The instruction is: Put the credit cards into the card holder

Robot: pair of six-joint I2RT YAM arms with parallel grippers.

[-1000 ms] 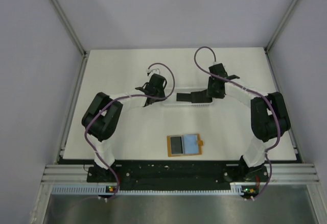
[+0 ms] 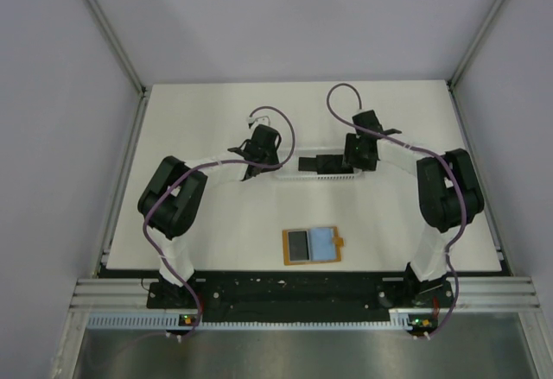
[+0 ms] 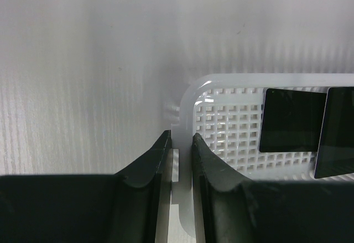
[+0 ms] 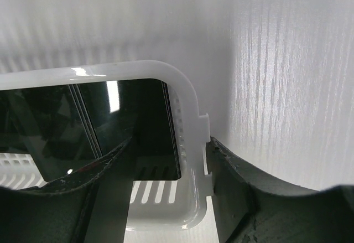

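Note:
A white perforated plastic tray (image 2: 311,177) lies mid-table with dark cards in it, one card (image 3: 290,120) partly under or beside another (image 3: 337,129). My left gripper is shut on the tray's left end rim. At the right end, my right gripper is part open around the rim, one finger over the card (image 4: 133,110) inside, the other just outside the rim; whether it touches is hard to tell. Below them on the table is an open card holder (image 2: 321,243), tan with grey and light-blue panels.
The table (image 2: 199,103) is clear behind the tray and between the tray and the card holder. Grey walls stand left and right, and both arms reach in from the sides.
The right arm has shifted slightly left and down in the top view, and the dark cards at the tray's right end appear shifted slightly left. The left arm has stayed put.

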